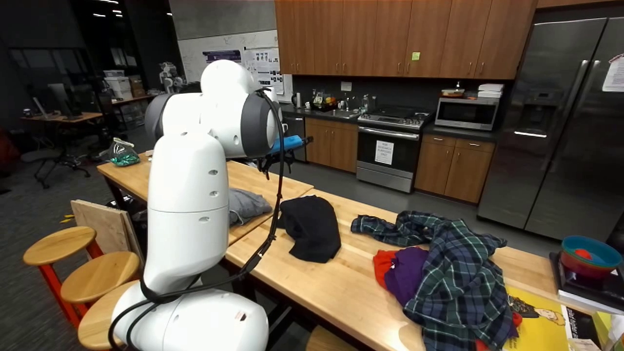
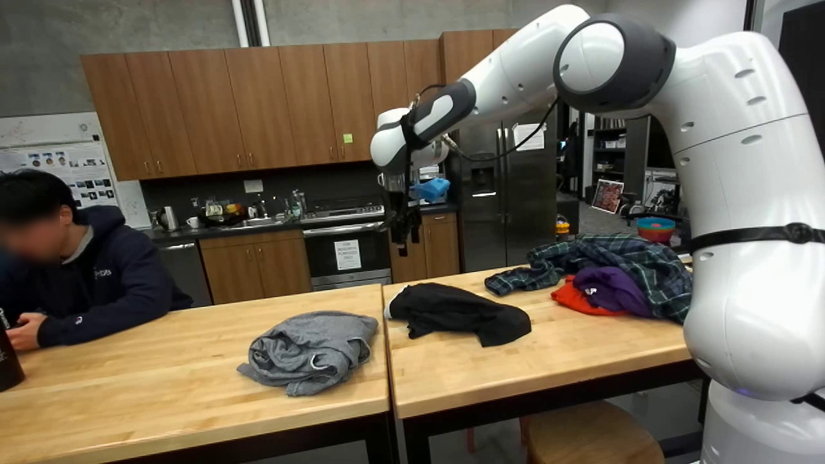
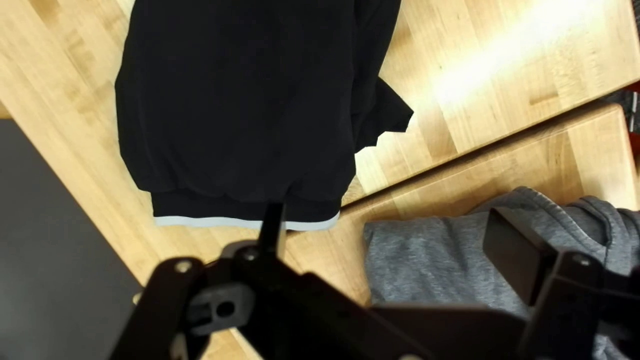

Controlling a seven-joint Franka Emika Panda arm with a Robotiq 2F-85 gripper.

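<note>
My gripper hangs in the air above the tables, fingers spread wide with nothing between them. In the wrist view, one finger shows over the pale hem of a black garment, and the other finger shows over a grey garment. The black garment lies on the right-hand table beside the seam. Bunched on the left-hand table is the grey garment. A plaid shirt lies heaped at the far right, with a purple cloth and an orange-red cloth against it.
A narrow seam separates the left table from the right table. At the left table sits a person. Nested bowls and a yellow magazine lie past the plaid shirt. Bare wood surrounds the black garment.
</note>
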